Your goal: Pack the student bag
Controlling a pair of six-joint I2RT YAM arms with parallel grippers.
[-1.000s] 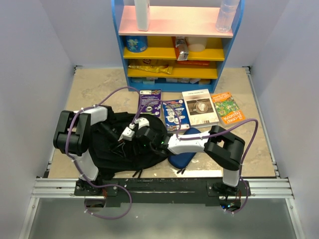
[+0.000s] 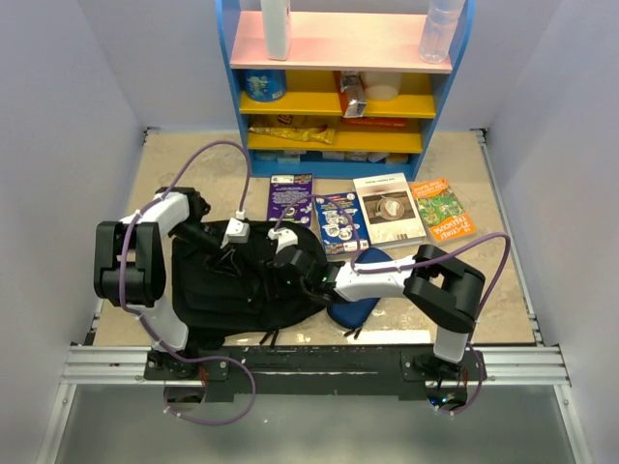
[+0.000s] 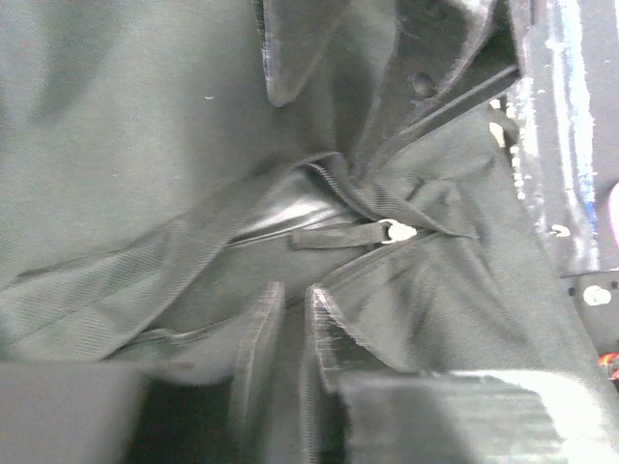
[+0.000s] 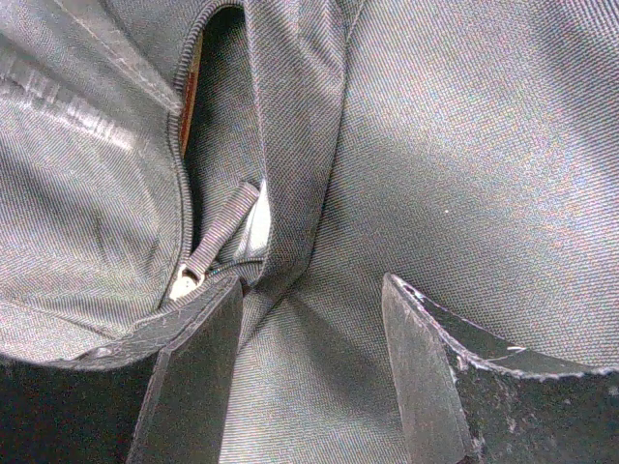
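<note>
A black bag lies flat on the left of the counter, both arms over it. My left gripper hovers over the bag's zipped pocket and metal zipper pull; its blurred fingertips are a small distance apart, with no clear object between them. My right gripper is on the bag's middle, beside an open zipper with a pull; grey fabric shows between and under its fingers, and whether it grips any is unclear.
Workbooks, a magazine and an orange book lie before a shelf unit holding packets and bottles. A blue case lies under the right arm. Counter right of it is clear.
My left gripper has moved back and to the left, away from the right gripper. The right arm has barely moved.
</note>
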